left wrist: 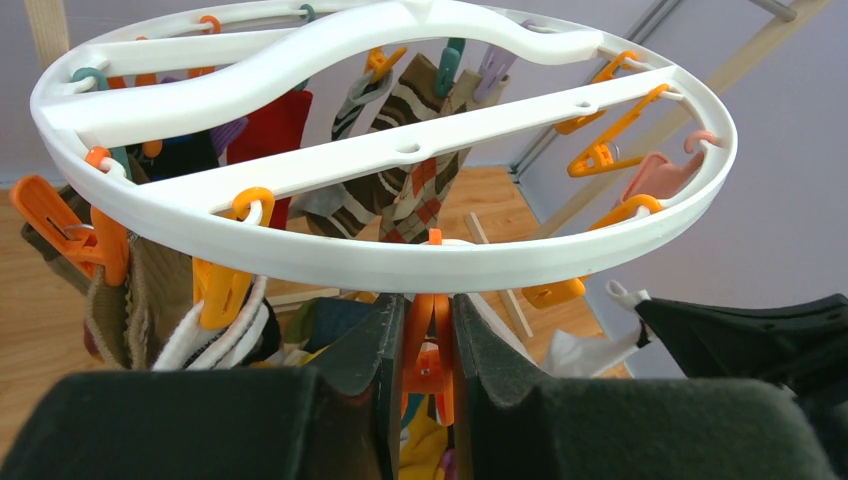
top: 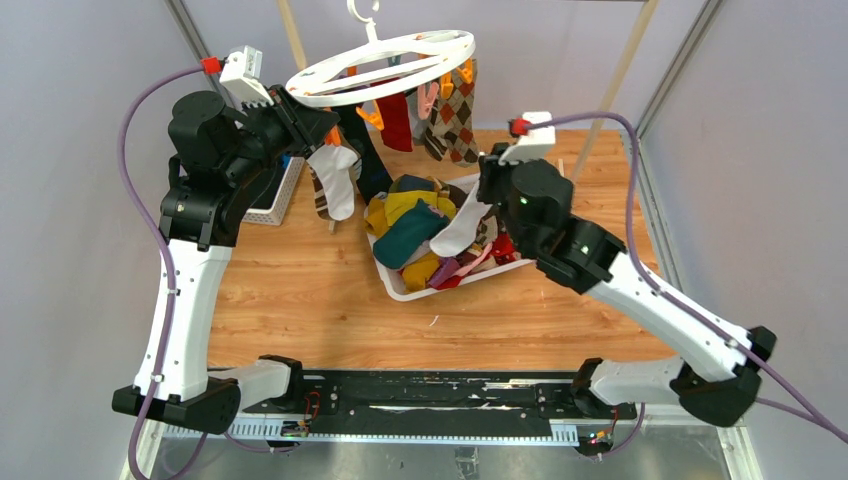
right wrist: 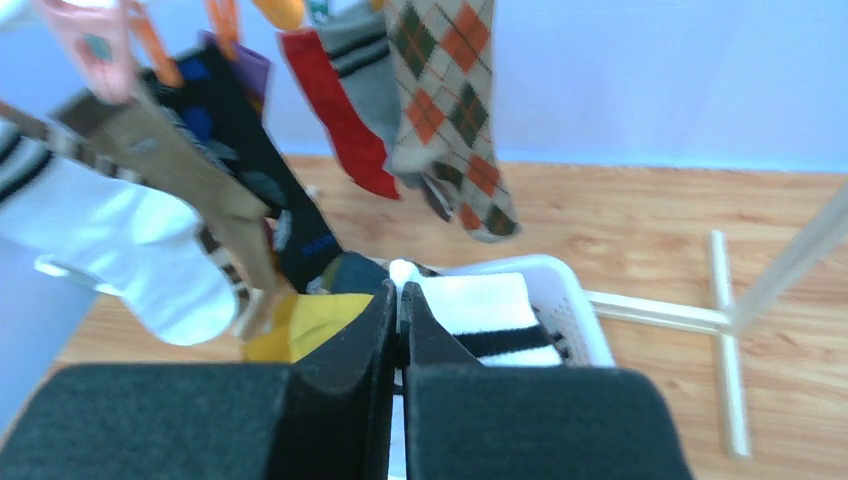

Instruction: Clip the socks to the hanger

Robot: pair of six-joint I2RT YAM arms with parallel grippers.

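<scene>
The white round hanger [top: 385, 68] is hung with colored clips and several socks. At its near left rim, my left gripper [top: 328, 128] is shut on an orange clip [left wrist: 428, 372]; in the left wrist view the clip's legs are squeezed between the fingers. My right gripper is shut on the edge of a white sock [top: 462, 225] with a black stripe [right wrist: 505, 342]. That sock dangles over the right part of the basket, apart from the hanger; a small tuft of it pokes up past the fingertips.
Beneath the hanger stands a white basket [top: 402, 292] of mixed socks. A clipped white sock [top: 335, 180] hangs just below the left gripper, with an argyle sock [top: 455, 115] farther right. Another white basket [top: 283, 195] sits behind the left arm. The wooden front floor is clear.
</scene>
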